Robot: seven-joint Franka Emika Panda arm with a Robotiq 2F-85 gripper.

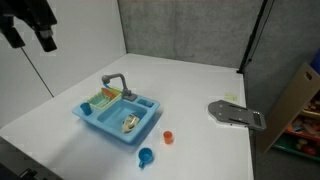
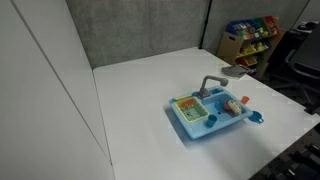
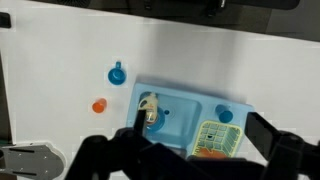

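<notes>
My gripper [image 1: 32, 44] hangs high above the table's left side, well clear of every object. Its fingers are spread wide in the wrist view, with no object held between them. Below lies a light-blue toy sink [image 3: 180, 121] with a grey faucet [image 1: 117, 79]. A blue cup [image 3: 225, 116] stands in the sink beside a pale green-yellow rack [image 3: 219, 137]. The basin holds a beige item [image 1: 130, 123] that I cannot identify. On the table in front of the sink sits a blue mug [image 1: 145, 156]. An orange cup [image 1: 168, 137] is to its right.
A grey flat board [image 1: 236, 115] lies toward the table's right edge, near a small yellow note [image 1: 231, 99]. Shelves with coloured bins [image 2: 250, 38] stand beyond the table. Bare white surface surrounds the sink, with wide free room behind it.
</notes>
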